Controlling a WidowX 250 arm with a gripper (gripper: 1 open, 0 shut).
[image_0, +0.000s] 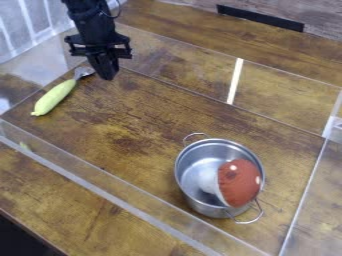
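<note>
My black gripper hangs at the upper left of the camera view, shut, with nothing visible between its fingers. Just below and left of it, a small silver object lies on the wooden table. A pale yellow-green elongated object lies further down and left. At the lower right stands a metal pot with two wire handles, holding a red and white round object.
A clear low barrier runs round the wooden work surface. A white strip lies at the upper right. The middle of the surface is bare.
</note>
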